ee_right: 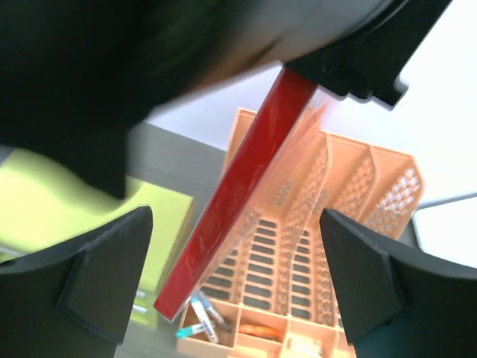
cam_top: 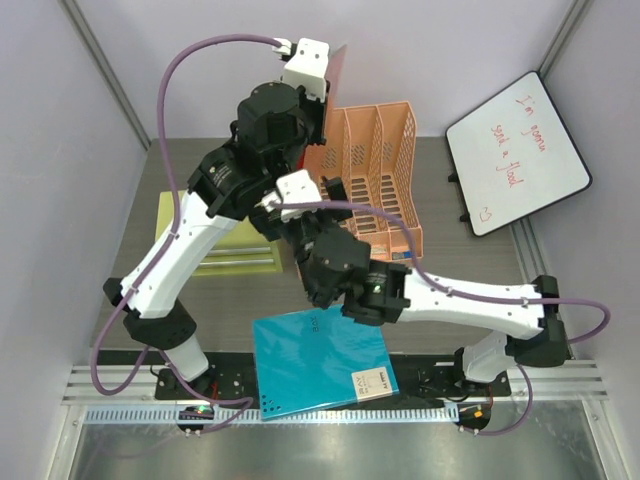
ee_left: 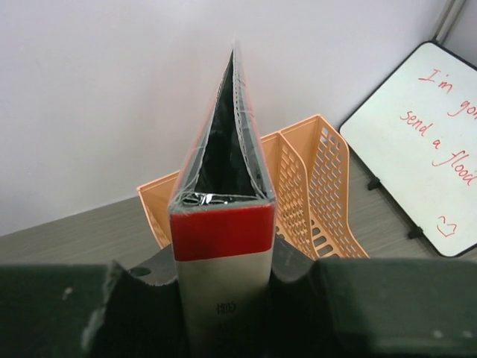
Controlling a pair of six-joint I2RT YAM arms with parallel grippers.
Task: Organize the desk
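A red folder stands on edge in my left gripper, which is shut on it above the orange organizer. The red edge also slants down through the right wrist view. My right gripper is open just below the left one, with that red edge showing between its fingers. In the top view my two arms overlap, hiding much of the folder. A blue folder lies flat at the desk's front.
A green shelf unit is left of the organizer, which holds pens in a front compartment. A whiteboard with red writing stands at the right. The bare desk shows at the right and far left.
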